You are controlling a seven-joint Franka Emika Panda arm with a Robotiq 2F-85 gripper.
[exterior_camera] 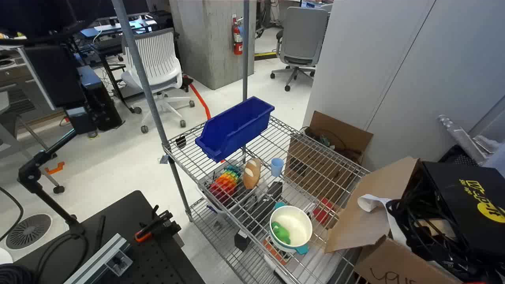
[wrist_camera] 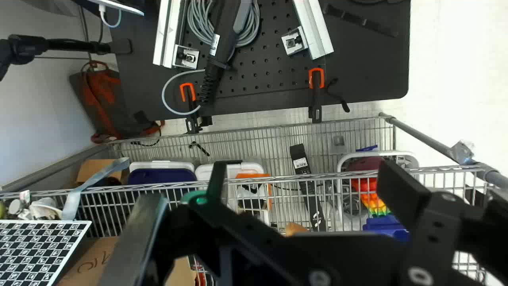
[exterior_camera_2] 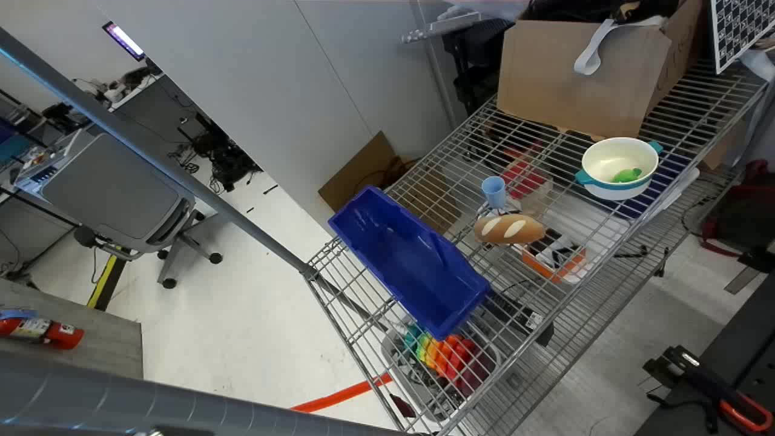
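Observation:
In the wrist view my gripper stands open, its dark fingers (wrist_camera: 218,183) wide apart with nothing between them. Neither exterior view shows it. A blue bin (exterior_camera: 236,125) rests on the wire shelf near a corner post. A toy bread loaf (exterior_camera_2: 510,229) lies beside a light blue cup (exterior_camera_2: 494,192), between the bin and a white pot with teal handles (exterior_camera_2: 610,160). Inside the pot is a green toy (exterior_camera: 280,232). From the wrist, only parts of the bread (wrist_camera: 295,229), the bin (wrist_camera: 388,225) and the pot's teal edge (wrist_camera: 193,195) show behind my gripper.
A cardboard box (exterior_camera_2: 574,76) full of cables stands at the shelf's end beyond the pot. Upright posts (exterior_camera: 142,71) flank the bin. A black pegboard table (wrist_camera: 266,71) with clamps lies alongside the shelf. More items sit below the wire shelf.

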